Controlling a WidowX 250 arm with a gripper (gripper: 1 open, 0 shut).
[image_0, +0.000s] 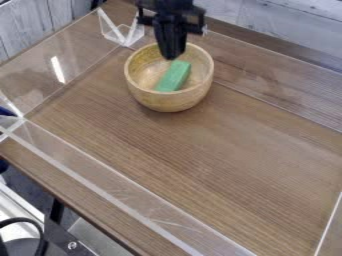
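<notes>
A black gripper (173, 45) hangs at the top centre, raised above the back of a light wooden bowl (150, 98); its fingertips are dark and blurred, with nothing visible held in them. Inside the bowl lies a green block (173, 76), towards the right of the bowl's middle.
The wooden table (187, 180) is clear in front and to the right. Clear plastic edging runs along the left, with a clear bracket (120, 30) behind the bowl. Dark cables (20, 235) lie at the lower left corner.
</notes>
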